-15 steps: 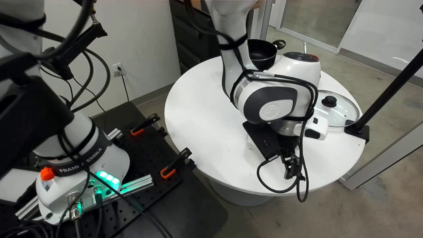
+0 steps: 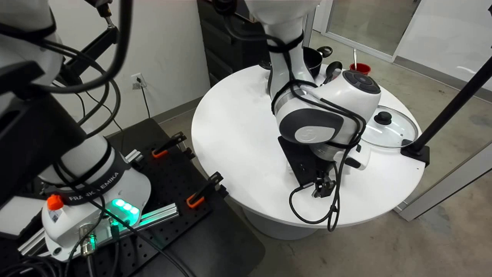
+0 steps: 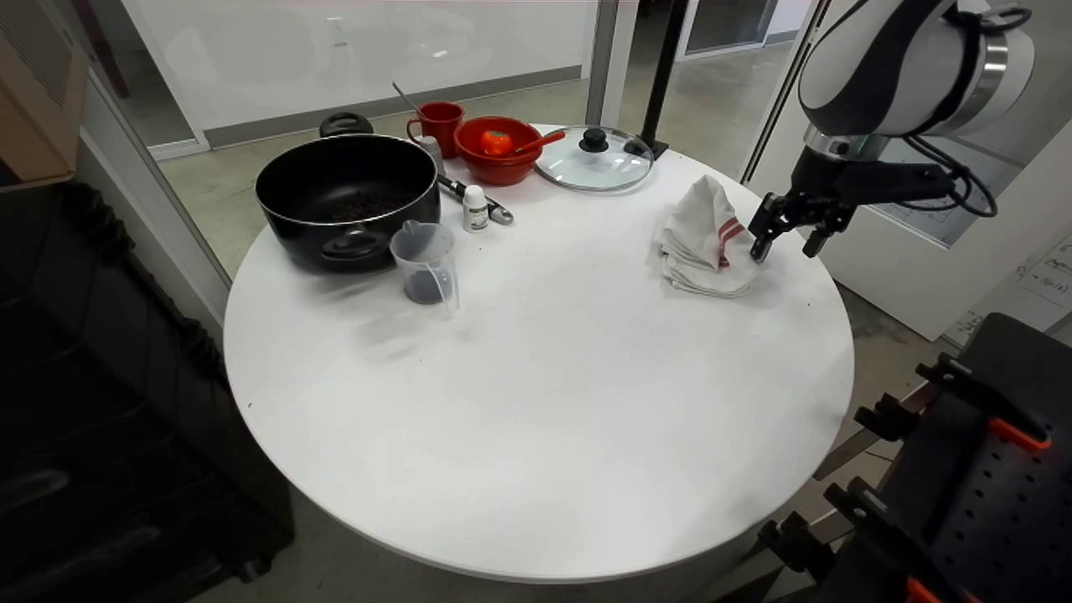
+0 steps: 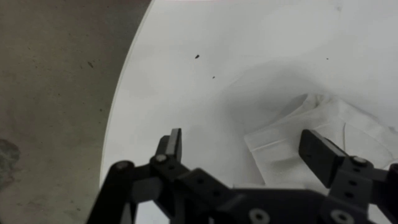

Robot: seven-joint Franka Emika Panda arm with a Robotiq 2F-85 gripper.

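My gripper (image 3: 789, 251) stands open at the right side of the round table, its two fingers spread wide. In the wrist view, one finger (image 4: 322, 158) overlaps the white cloth while the other is over bare tabletop near the edge. The folded white cloth (image 3: 693, 241) has red stripes and a raised peak, and it rests on the table right beside the gripper. Nothing shows clamped between the fingers. Whether the nearer finger touches the cloth cannot be told. In exterior view 1 the arm hides most of the cloth.
At the far left stand a black pot (image 3: 347, 191), a clear measuring cup (image 3: 425, 263) and a small white bottle (image 3: 475, 208). Toward the back are a red mug (image 3: 440, 126), a red bowl (image 3: 492, 161) and a glass lid (image 3: 595, 159). The table's middle and front (image 3: 543, 422) are clear.
In exterior view 1 the gripper has shifted slightly left. Utensils and a red container behind the arm have come into view.
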